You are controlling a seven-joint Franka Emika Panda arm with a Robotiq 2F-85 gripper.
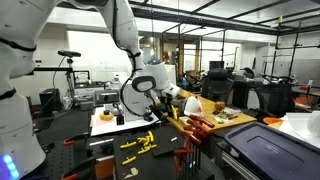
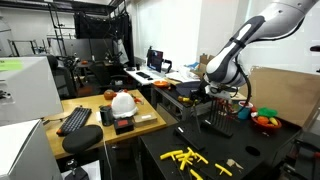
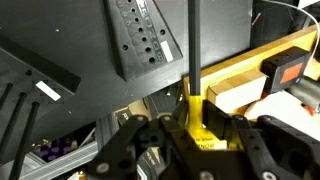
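In the wrist view my gripper is shut on a slim tool with a yellow part [image 3: 196, 102] and a long dark shaft [image 3: 195, 40] that runs up past the top edge. Another yellow patch shows behind the fingers; whether it belongs to the tool I cannot tell. Exterior view 1 has the gripper [image 1: 172, 100] raised above the black table, close to its far edge, with a little yellow visible at it. In exterior view 2 the white arm's wrist [image 2: 222, 68] is above the table's far side, and the fingertips are small and dark there.
Several yellow pieces [image 1: 130, 145] lie on the black table, also seen as yellow pieces [image 2: 188, 157] in exterior view 2. Red handles [image 1: 194, 128] stand near the gripper. A dark tray [image 1: 270, 152] fills the right. A perforated black bar [image 3: 145, 35] lies below the wrist.
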